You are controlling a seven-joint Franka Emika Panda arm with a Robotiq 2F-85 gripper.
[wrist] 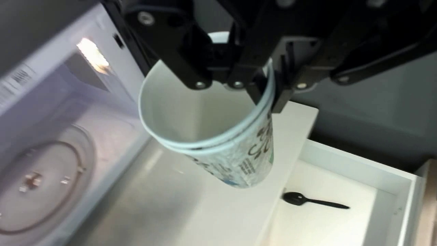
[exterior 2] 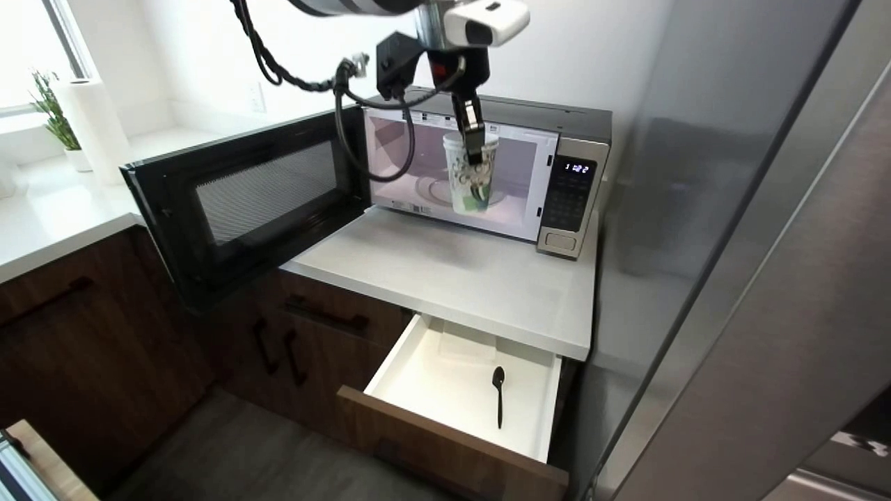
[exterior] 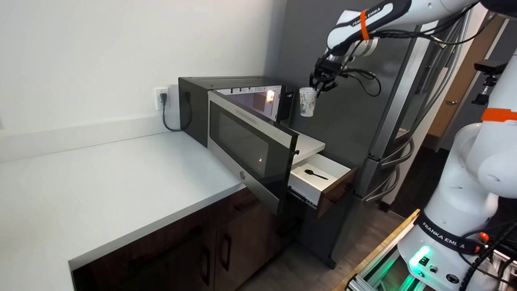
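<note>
A patterned paper cup (exterior: pixel 307 102) hangs in the air above the counter, with my gripper (exterior: pixel 317 85) shut on its rim. Seen in the wrist view, one fingertip lies inside the cup (wrist: pixel 245 160) and the other outside, pinching the wall; a doubled rim suggests stacked cups. The cup's inside looks empty as far as it shows. In exterior view 2 the cup (exterior 2: pixel 470 179) appears upright in front of the open microwave (exterior 2: pixel 576 196). A black spoon (exterior 2: pixel 499 392) lies in the open drawer (exterior 2: pixel 451 438) below.
The microwave door (exterior: pixel 252 145) swings out over the counter's edge. Inside the microwave is a glass turntable (wrist: pixel 41 184). The counter strip (exterior 2: pixel 451 259) before the microwave is clear. A grey refrigerator (exterior 2: pixel 718 250) stands close on the right.
</note>
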